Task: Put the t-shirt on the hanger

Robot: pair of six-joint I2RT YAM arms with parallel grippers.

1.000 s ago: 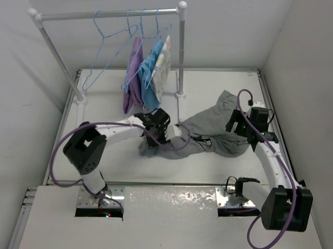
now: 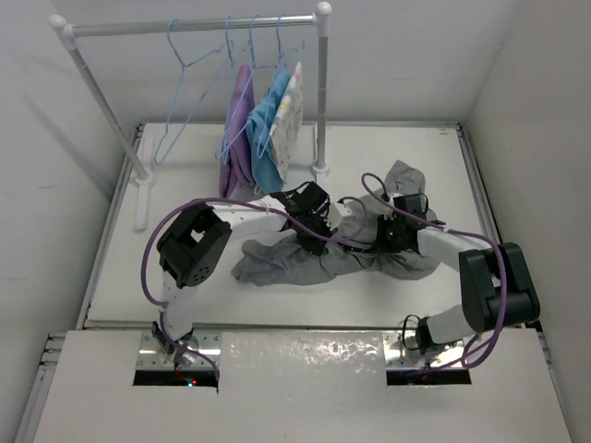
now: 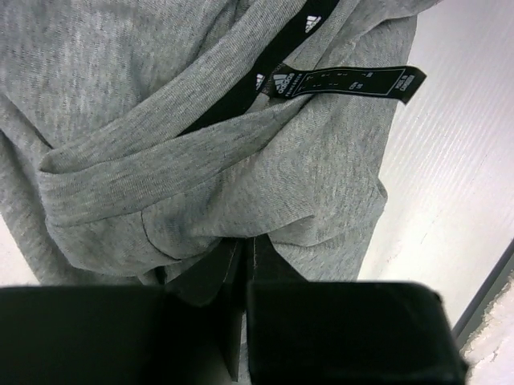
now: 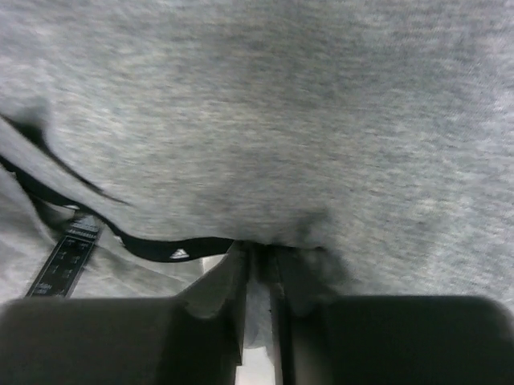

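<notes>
A crumpled grey t-shirt (image 2: 282, 263) lies spread across the white table. Its black neckband (image 3: 241, 92) and black label show beside the collar folds. My left gripper is shut, its tips down at a fold below the collar; whether cloth is pinched there is hidden. At the other side of the collar, my right gripper has a narrow gap between its fingers, the tips against the shirt at the neckband's end. A light-blue empty hanger (image 2: 183, 65) hangs at the left on the rack.
The white and metal rack (image 2: 199, 26) stands at the back left. Purple (image 2: 240, 129), blue (image 2: 263, 138) and patterned garments (image 2: 288, 115) hang at its right end. Bare table shows at the left and front.
My right gripper has come left and down onto the collar from the shirt's right side. My left gripper has moved right along the shirt toward the collar.
</notes>
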